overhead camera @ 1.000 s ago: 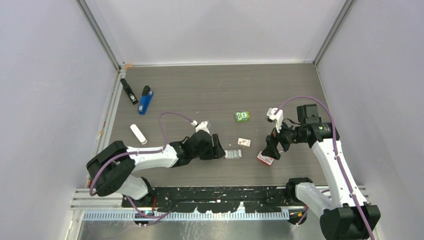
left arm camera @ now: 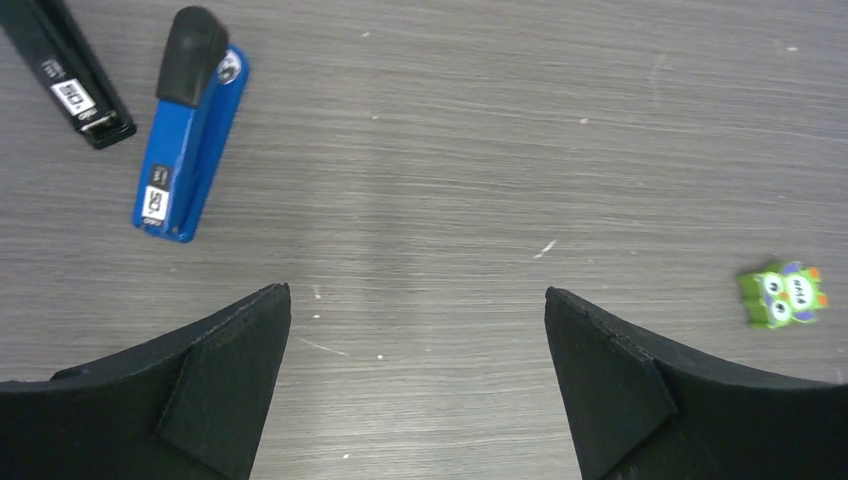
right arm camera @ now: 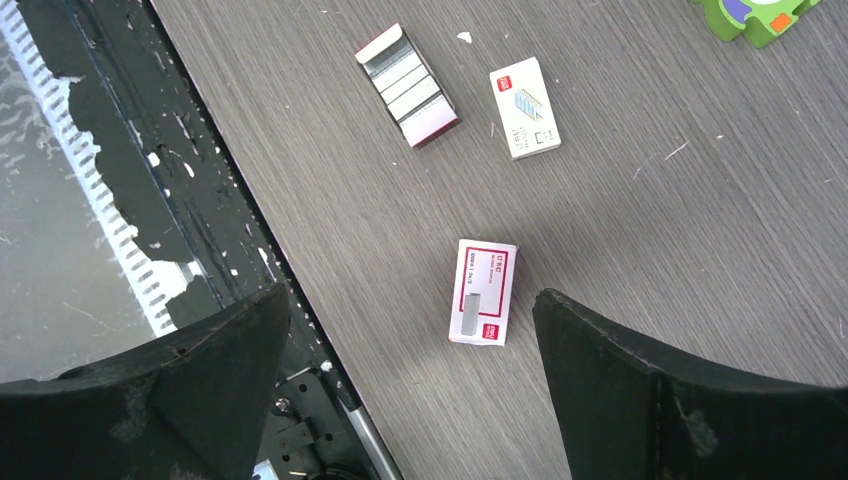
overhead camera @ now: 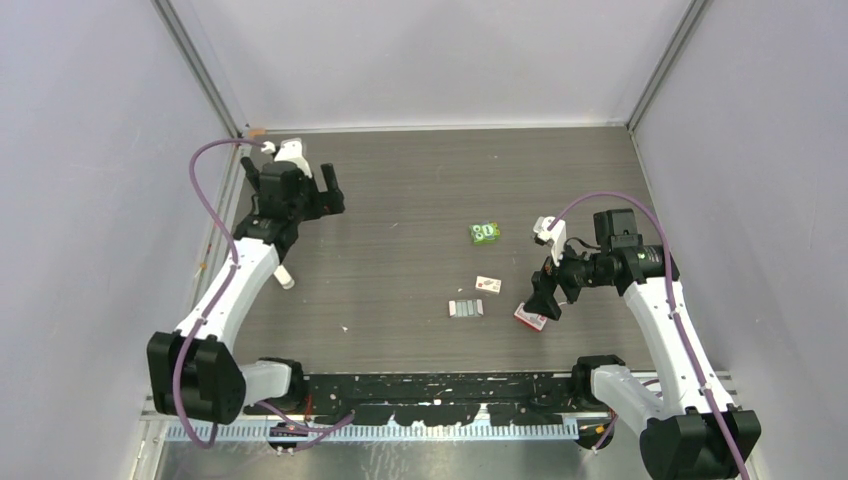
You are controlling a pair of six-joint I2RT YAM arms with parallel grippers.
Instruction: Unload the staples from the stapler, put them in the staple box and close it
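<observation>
A blue stapler (left arm camera: 185, 150) with a dark top lies at upper left in the left wrist view, beside a black stapler (left arm camera: 70, 80). My left gripper is open above the table near them; in the top view its arm hides both. My right gripper is open above a red-and-white box (right arm camera: 483, 290). A second small box (right arm camera: 525, 108) and a striped item (right arm camera: 406, 85), apparently staples in a tray, lie farther along the table.
A green owl block (overhead camera: 484, 232) sits right of centre. A white cylinder (overhead camera: 285, 278) lies beside the left arm. The back middle of the table (overhead camera: 420, 170) is clear.
My left arm has swung from the middle front toward the back left, now covering the staplers in the top view. The right arm has stayed still.
</observation>
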